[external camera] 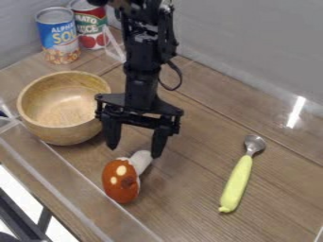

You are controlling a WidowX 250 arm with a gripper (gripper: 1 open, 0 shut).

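Note:
My black gripper (135, 134) hangs over the middle of the wooden table, its two fingers pointing down and apart, open, with nothing seen between them. Just below it lies a toy mushroom, its cap orange-brown with white spots and its stem pale, close under the fingertips. A wooden bowl (57, 109) sits to the left of the gripper. On the right lies a tool with a yellow-green handle (236, 181) and a silver head.
An alphabet soup can (59, 35) and a red-labelled can (93, 25) stand at the back left. A pale wall runs along the back. The right side of the table is mostly clear around the tool.

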